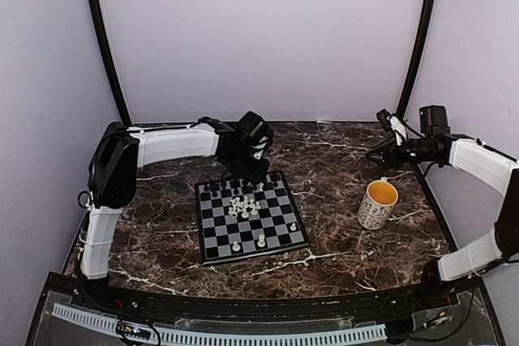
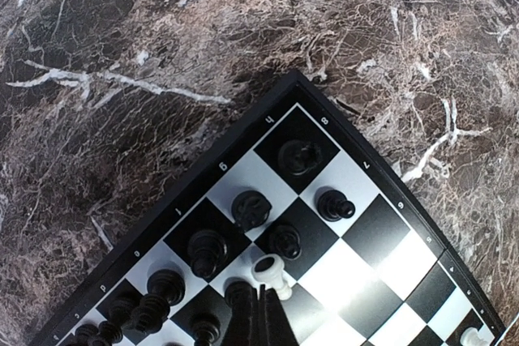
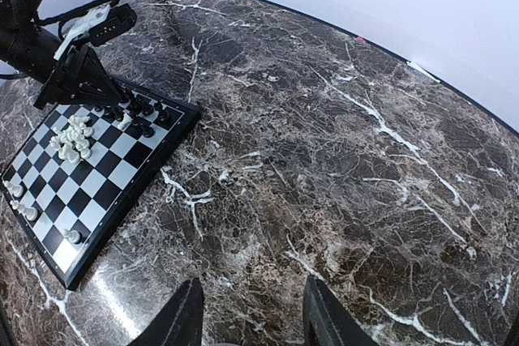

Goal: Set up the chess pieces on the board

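My left gripper is shut, with nothing showing between its fingers. Its tips are right beside a white piece point(image 2: 272, 273) lying tipped over among the black pieces near the board's back edge. Black back-rank pieces point(image 2: 207, 250) and black pawns point(image 2: 285, 241) fill the rows along that edge. On the chessboard's point(image 1: 215, 244) middle, several white pieces point(image 1: 243, 207) lie in a heap. Three other white pieces stand apart near the front, one of them at the right point(image 1: 293, 227). My right gripper hangs open over bare table, its fingers apart and empty.
A patterned white cup with an orange inside point(image 1: 376, 207) stands right of the board, beneath the right arm's side. Marble table point(image 1: 332, 160) is clear between board and cup and behind the board.
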